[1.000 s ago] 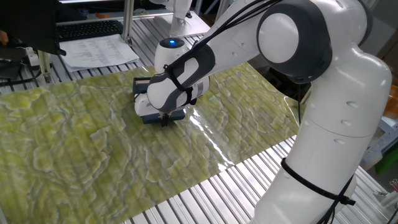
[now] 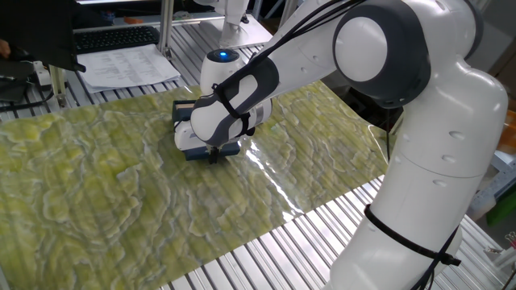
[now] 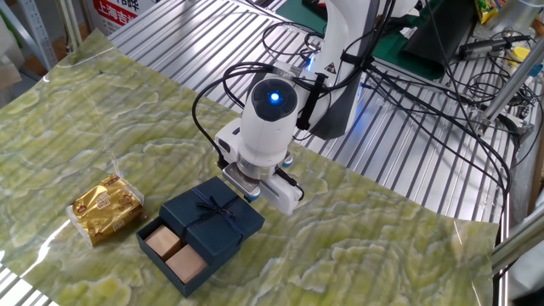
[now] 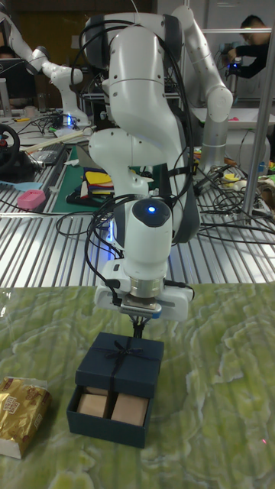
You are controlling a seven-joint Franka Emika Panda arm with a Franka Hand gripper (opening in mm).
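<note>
A dark blue box (image 4: pixel 105 429) sits on the green marbled sheet, its front part uncovered. Two tan blocks, one the front block (image 3: pixel 185 263) and the other the left block (image 3: pixel 162 242), lie in that uncovered part. Over the box's rear lies its dark blue lid (image 4: pixel 99 354), tied with a dark ribbon bow (image 3: pixel 212 206) and shifted back toward the arm. My gripper (image 4: pixel 140 328) points down at the lid's rear edge. Its dark fingers look close together there, but the lid and hand partly hide them; whether they pinch the edge cannot be made out.
A gold foil package (image 3: pixel 106 210) lies beside the box, close but apart. Much of the green sheet (image 2: pixel 89 201) is clear. Papers (image 2: pixel 127 66) and a keyboard (image 2: pixel 109 39) are beyond its far edge. Cables (image 3: pixel 200 110) loop around my arm.
</note>
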